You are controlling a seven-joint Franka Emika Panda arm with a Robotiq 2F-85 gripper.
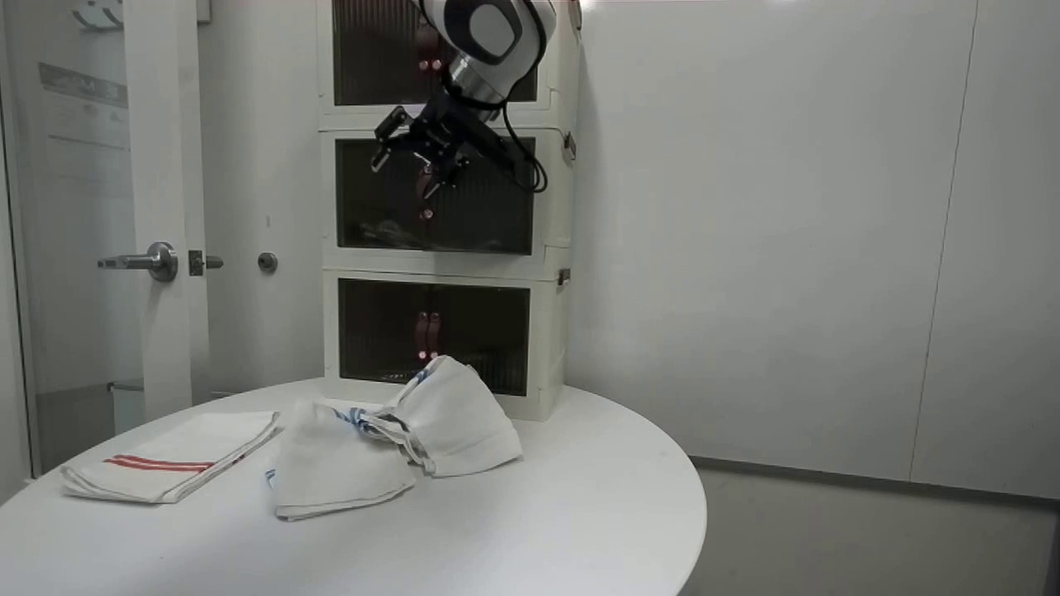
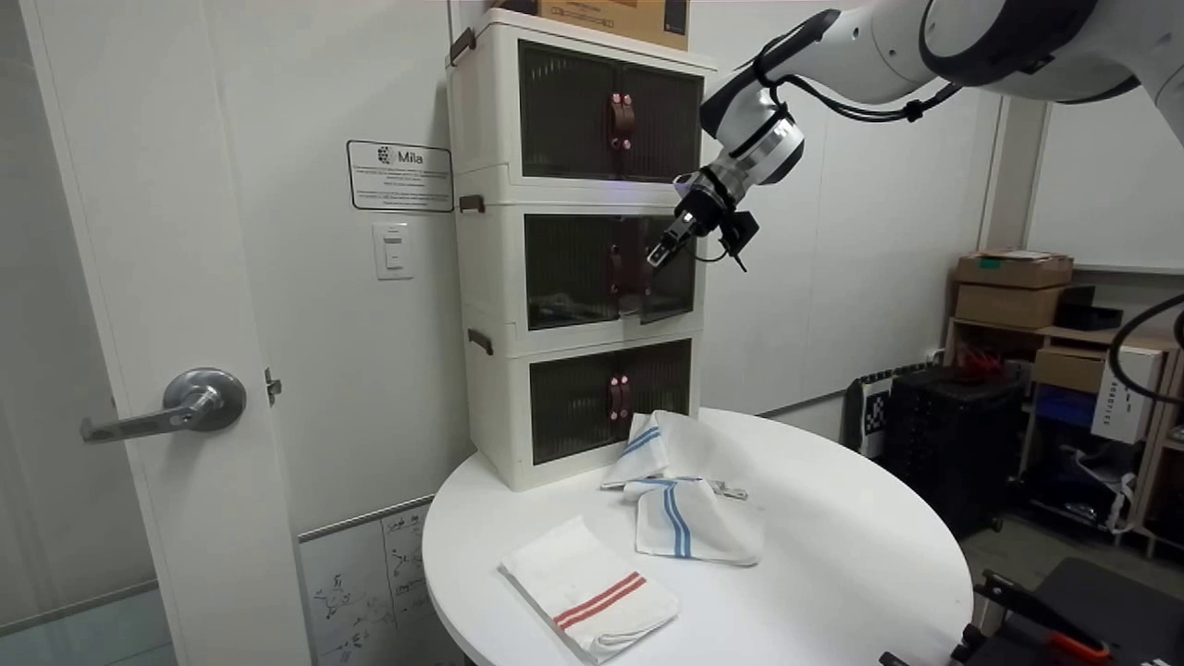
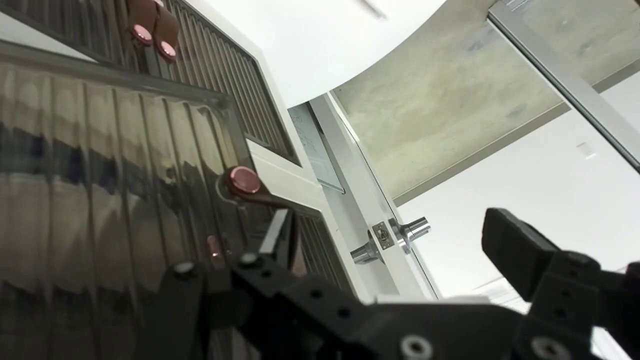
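Note:
My gripper (image 1: 405, 175) hangs in front of the middle cabinet, its two fingers spread wide with nothing between them. In the wrist view, one finger (image 3: 277, 235) reaches close to the brown door handle (image 3: 244, 180); whether they touch I cannot tell. The other finger (image 3: 510, 246) stands well off to the right. The middle cabinet's right door (image 2: 669, 290) looks slightly ajar, its lower edge standing out from the frame. Its left door (image 2: 568, 272) appears closed. The bottom cabinet's doors (image 2: 572, 411) and the top cabinet's doors (image 2: 566, 111) are shut.
Below, on the round white table (image 1: 596, 516), lie a folded red-striped towel (image 1: 169, 457) and crumpled blue-striped cloth (image 1: 457, 422) against the cabinet's base. The table's right side is clear. A room door (image 1: 164, 328) with a metal lever stands at the left.

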